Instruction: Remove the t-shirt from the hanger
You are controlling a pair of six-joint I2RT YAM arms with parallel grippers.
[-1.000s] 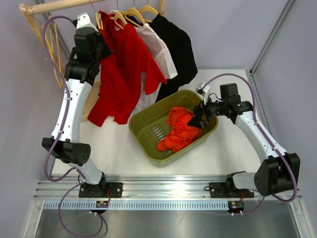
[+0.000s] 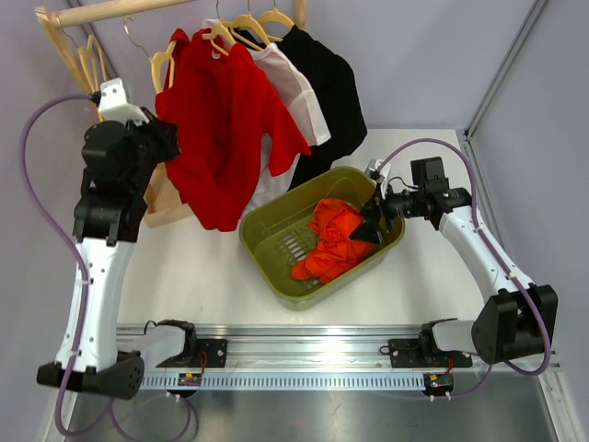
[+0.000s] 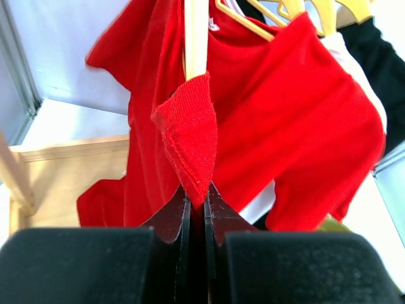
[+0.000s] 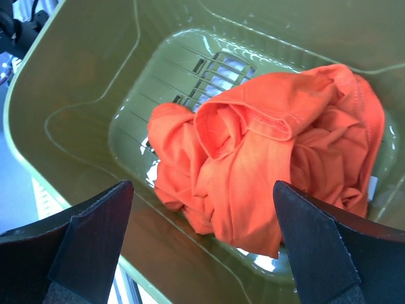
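Observation:
A red shirt (image 2: 193, 138) hangs from a wooden hanger (image 2: 161, 66) at the left of the rack. My left gripper is shut on a ribbed edge of this shirt, and the hanger's wooden bar (image 3: 197, 38) still rises out of the cloth just above the fingers. Another red garment (image 2: 253, 110) hangs close on its right from a hanger of its own. Over the green basket (image 2: 267, 260), my right gripper stands open with nothing between its fingers. A crumpled orange-red cloth (image 4: 240, 171) lies below it on the basket floor.
White (image 2: 299, 97) and black (image 2: 333, 92) shirts hang farther right on the wooden rail (image 2: 101, 11). Empty hangers (image 2: 92, 66) hang at the far left. A wooden rack base (image 2: 167, 214) stands behind the left arm. White table is clear in front.
My left gripper has moved left and toward the front, drawing the held shirt and its hanger leftward away from the neighbouring garment. The right gripper has shifted only slightly above the basket.

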